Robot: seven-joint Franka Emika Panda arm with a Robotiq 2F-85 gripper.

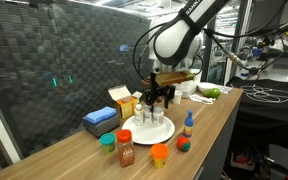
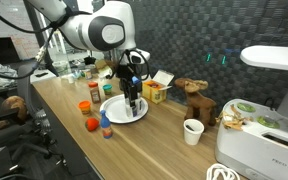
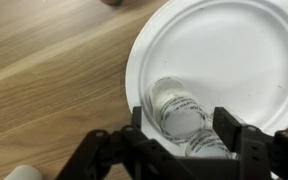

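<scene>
A round white plate on the wooden table carries a small group of white bottles standing upright. My gripper is above the plate with its fingers spread apart. In the wrist view one clear-topped bottle lies between and beyond the fingertips, and a second bottle top shows close to the right finger. Contact between the fingers and either bottle cannot be made out. From the second exterior side, the gripper hides part of the bottles on the plate.
Around the plate stand an orange cup, a blue bottle, a red tomato-like item, a red-lidded jar and a green container. Behind are a blue item and an open yellow box. Bare table lies at the front left.
</scene>
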